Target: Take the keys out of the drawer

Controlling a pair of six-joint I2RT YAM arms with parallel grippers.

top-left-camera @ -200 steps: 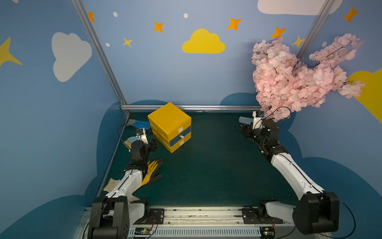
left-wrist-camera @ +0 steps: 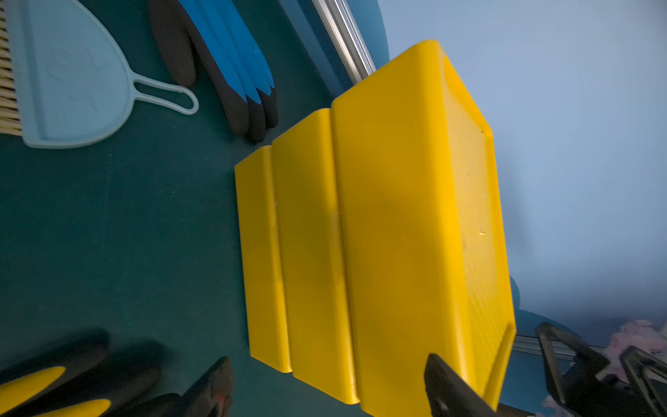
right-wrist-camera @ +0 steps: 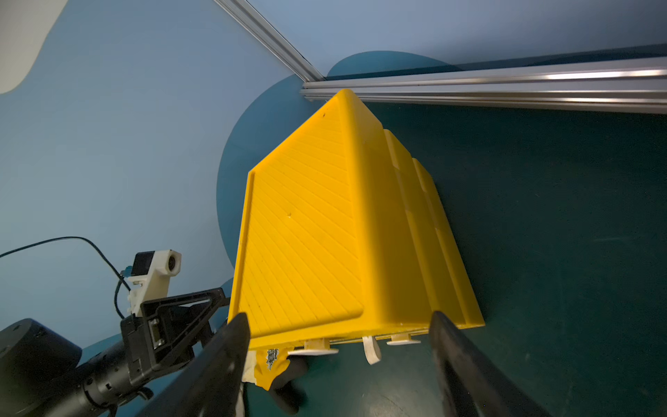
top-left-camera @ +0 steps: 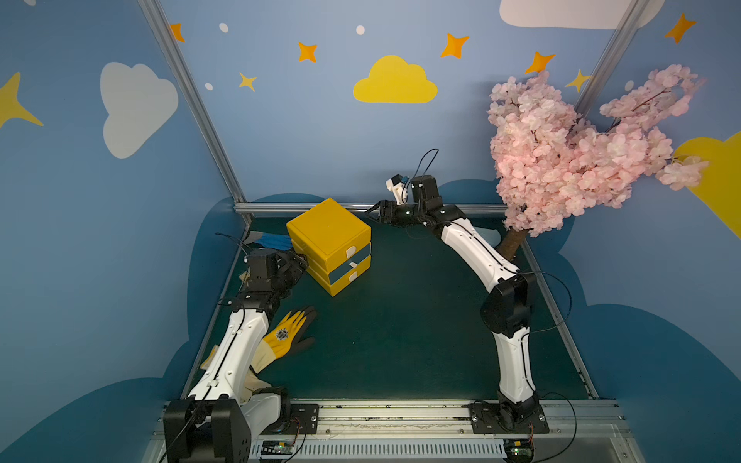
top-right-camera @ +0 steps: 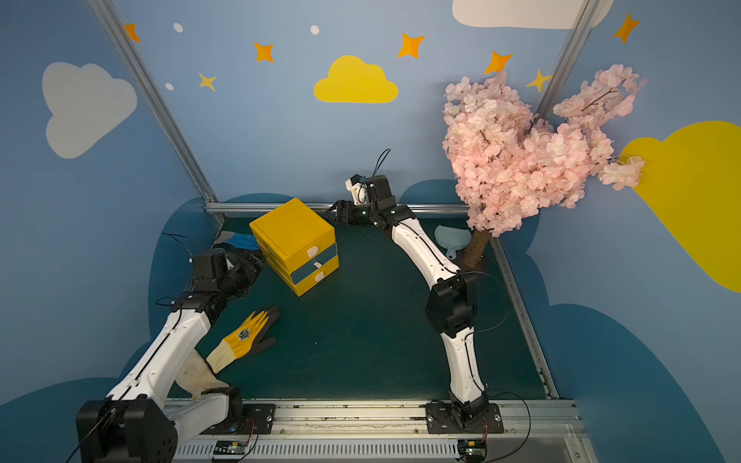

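A yellow drawer box [top-left-camera: 328, 227] stands at the back left of the table, with its front turned toward the near right. A blue drawer front [top-right-camera: 315, 266] lies between two yellow ones, each with a white handle. All the drawers look closed, and no keys are visible. Near the box's left side is my left gripper [top-left-camera: 301, 266]; its fingers [left-wrist-camera: 206, 392] are spread, with the box further beyond them. My right gripper [top-left-camera: 372, 210] hovers close to the box's right rear edge, its fingers [right-wrist-camera: 232, 347] apart and apparently empty.
A yellow-black glove [top-right-camera: 245, 335] lies in front of the left arm. Behind it are a blue glove [left-wrist-camera: 232, 55] and a light-blue dustpan [left-wrist-camera: 76, 76]. A pink blossom tree [top-left-camera: 563, 154] fills the back right corner. The table's middle is clear.
The right arm has swung far left from near the tree to the box's right side. My left gripper has moved slightly toward the back and turned. The box has stayed put.
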